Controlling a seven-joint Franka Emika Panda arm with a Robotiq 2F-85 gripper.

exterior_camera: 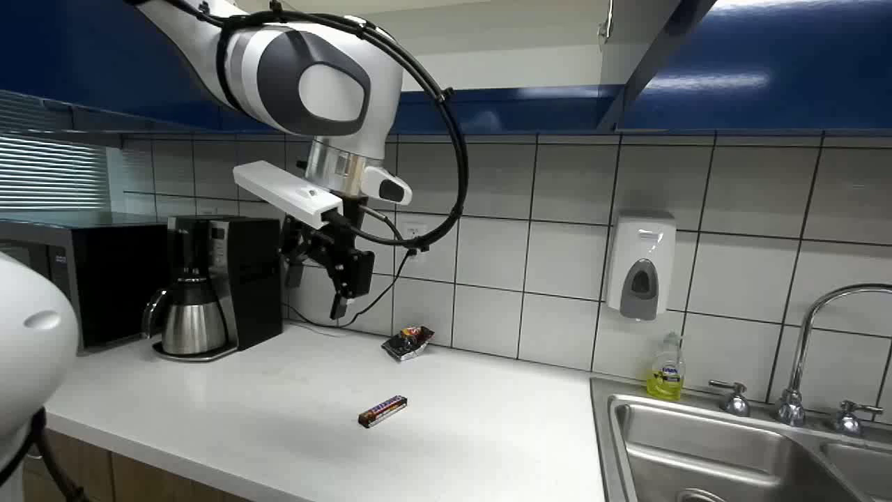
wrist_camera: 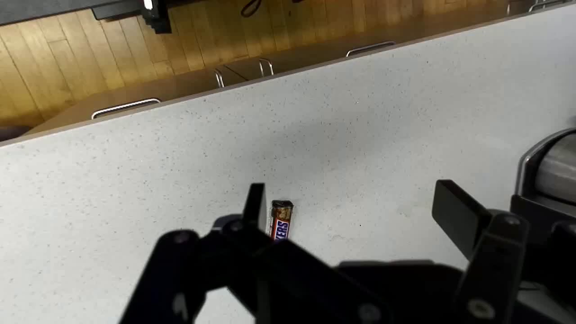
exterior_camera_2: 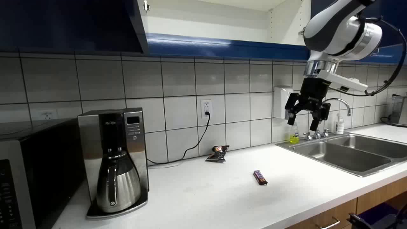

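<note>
A Snickers bar (exterior_camera: 382,411) lies flat on the white counter, well clear of the sink and the wall. In the wrist view the bar (wrist_camera: 281,222) shows beside the inner side of the left finger, its lower part hidden by the gripper. Farther back, against the tiled wall, rests a crumpled dark snack bag (exterior_camera_2: 218,154). High above the counter my gripper points down with its fingers wide apart. Nothing is between them, and it touches neither the bar nor the bag.
A coffee maker (exterior_camera_2: 134,152) with a steel carafe (exterior_camera_2: 119,187) stands beside a microwave (exterior_camera_2: 45,160). At the other end are a steel sink (exterior_camera: 711,435), a faucet (exterior_camera: 804,351) and a yellow soap bottle (exterior_camera: 666,372). Open counter surrounds the bar. The cupboard above is open.
</note>
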